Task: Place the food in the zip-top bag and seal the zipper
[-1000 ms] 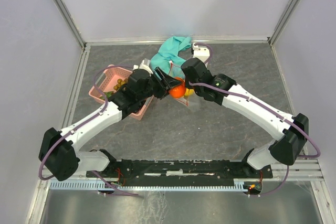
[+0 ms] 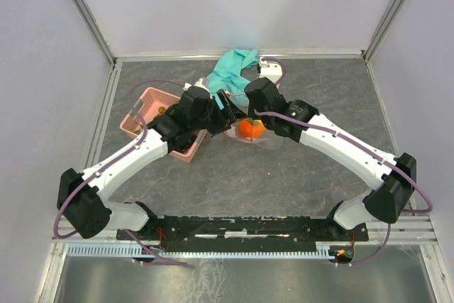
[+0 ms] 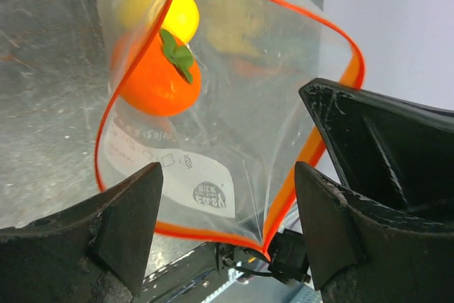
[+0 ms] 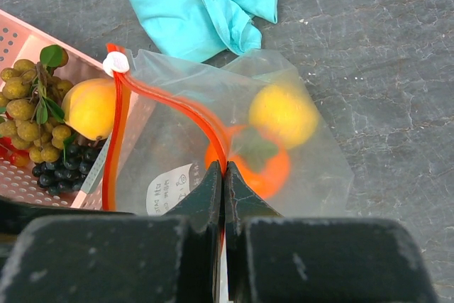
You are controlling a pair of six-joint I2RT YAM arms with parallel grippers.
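The clear zip top bag (image 3: 234, 118), edged in orange, stands with its mouth spread. Inside lie an orange fruit with green leaves and a yellow fruit; through the film the right wrist view shows the orange fruit (image 4: 261, 168) and yellow fruit (image 4: 284, 115) too. My left gripper is open at the bag's mouth, nothing between its fingers. My right gripper is shut on the bag's orange edge; its black finger shows in the left wrist view. A white slider (image 4: 115, 63) sits at one end of the zipper.
A pink basket (image 2: 145, 101) stands left of the bag, holding green-brown round fruit (image 4: 28, 104), another yellow fruit (image 4: 91, 109) and dark grapes (image 4: 67, 174). Turquoise cloth (image 2: 230, 69) lies behind the bag. The grey table (image 2: 227, 182) is bare in front and at right.
The orange fruit, earlier at my left gripper's fingertips, has moved right and down into the bag. My left gripper has let go of it and shifted slightly. The right arm has stayed still.
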